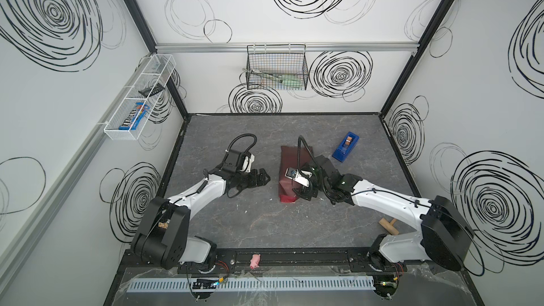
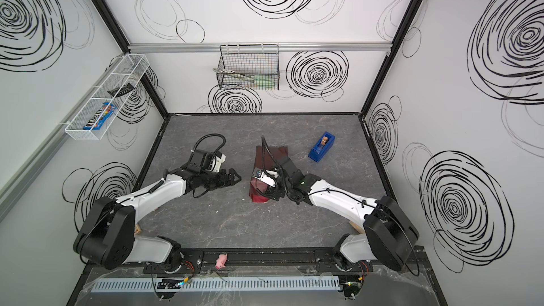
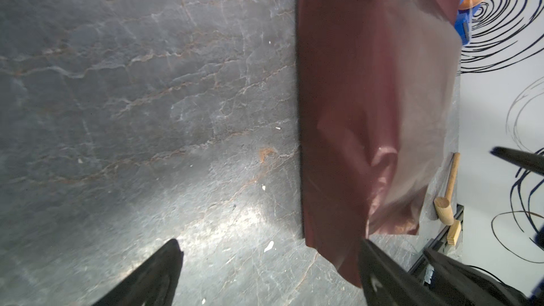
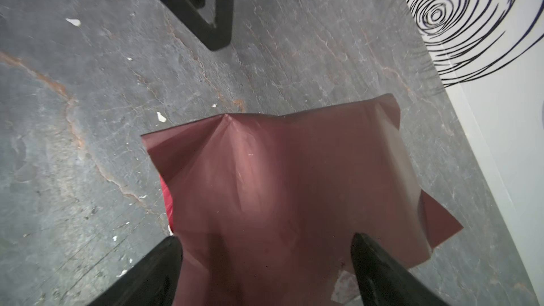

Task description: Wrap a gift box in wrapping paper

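Dark red wrapping paper (image 1: 288, 158) lies in the middle of the table as an elongated, creased bundle with flaps sticking out at its corners (image 4: 272, 181); whether it encloses a box is hidden. Just left of the bundle, my left gripper is open, with nothing between its fingers; the bundle (image 3: 374, 90) fills the right of its wrist view. My right gripper hangs over the bundle, open, and covers part of it in both top views.
A blue tape dispenser (image 1: 345, 146) lies at the back right, a wooden mallet (image 1: 388, 225) at the front right. Wire baskets (image 1: 276, 73) hang on the back and left walls. The table's left and back are mostly clear.
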